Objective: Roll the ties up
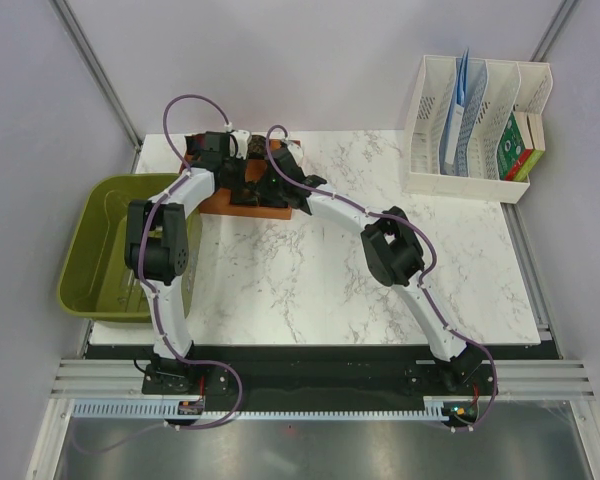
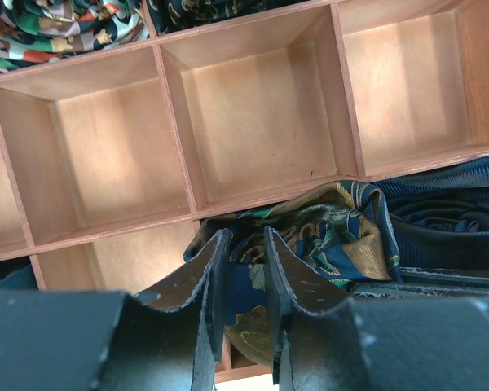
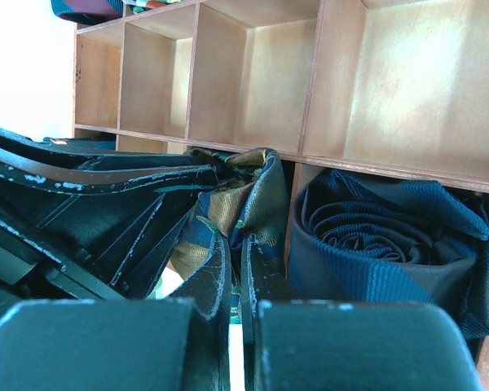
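Observation:
Both grippers are over the wooden divider box at the back left. My left gripper is nearly closed over a patterned navy, green and gold tie in a front compartment; whether the tie is between its fingertips is unclear. My right gripper is shut at the same patterned tie, close to the other gripper, which shows at the left of the right wrist view. A rolled blue ribbed tie sits in the neighbouring compartment. More patterned ties fill compartments in the back row.
Several middle compartments are empty. A green bin stands at the left under the left arm. A white file rack is at the back right. The table's middle is clear.

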